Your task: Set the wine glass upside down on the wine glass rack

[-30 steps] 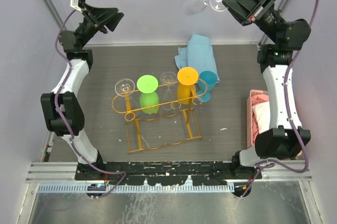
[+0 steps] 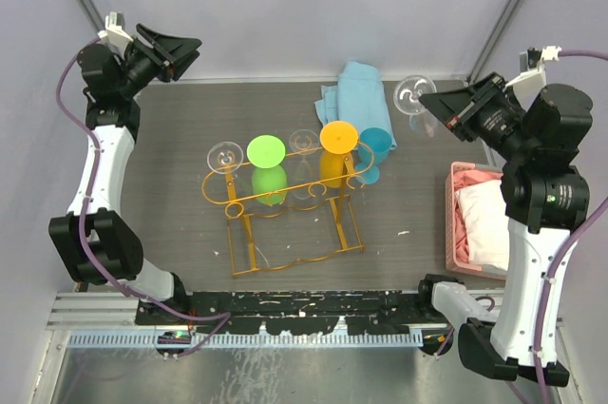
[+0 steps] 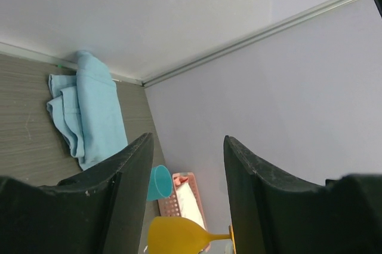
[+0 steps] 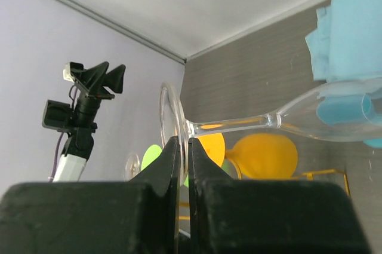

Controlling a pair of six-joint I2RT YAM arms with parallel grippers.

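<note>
My right gripper is shut on the base of a clear wine glass, held in the air right of the folded blue cloth; in the right wrist view the glass lies sideways, bowl to the right. The yellow rack stands at the table's centre with clear glasses, a green glass and a yellow glass hanging upside down on it. My left gripper stands open and empty, high at the back left; its fingers frame the distant yellow glass, a blue glass and the pink basket in the left wrist view.
A blue cloth lies at the back, with a blue glass beside the rack's right end. A pink basket holding white cloth sits at the right. The table left of the rack is clear.
My right gripper has come toward the front and right with the glass, whose tilt has changed. The left arm shifted back to the left earlier and has since moved down and to the left.
</note>
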